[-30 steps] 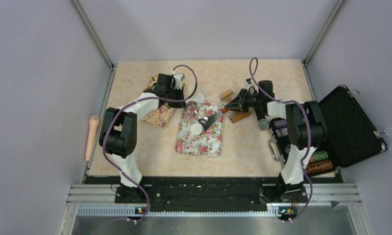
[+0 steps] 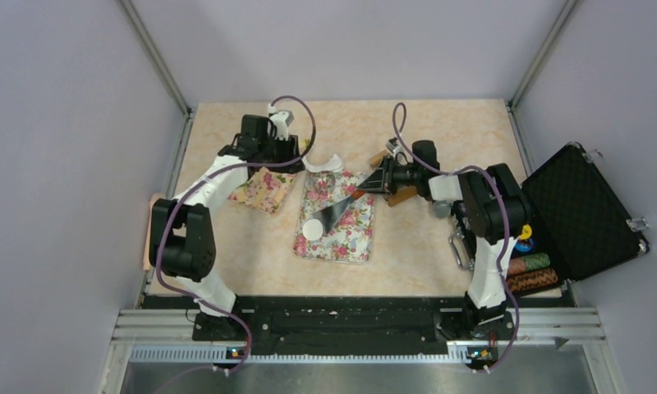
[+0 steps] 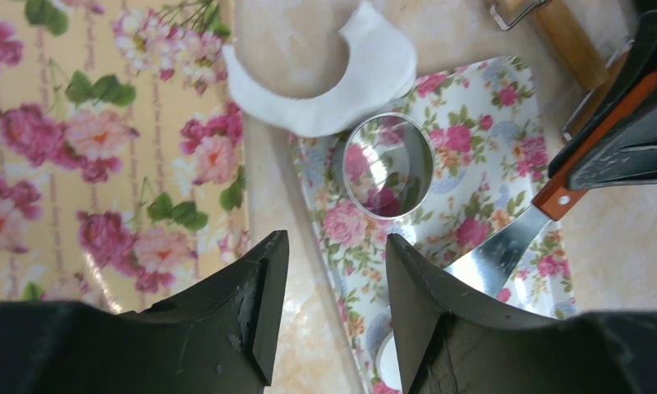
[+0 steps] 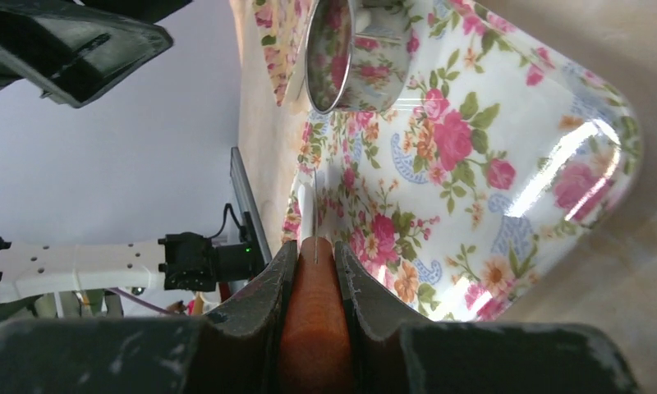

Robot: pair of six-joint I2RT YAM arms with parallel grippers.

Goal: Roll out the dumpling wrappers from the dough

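My right gripper is shut on the orange handle of a metal spatula, whose blade reaches to a round white dough piece on the floral board. A metal ring cutter stands on that board's upper part, beside a curved white dough offcut. My left gripper hangs over the left side of the boards, its fingers apart with nothing between them.
A second floral board lies at the left. Wooden rollers lie behind my right gripper. An open black case is at the right. The front table is clear.
My right gripper has moved left and toward the front with the spatula, and the white round has shifted the same way. My left gripper has moved back and left.
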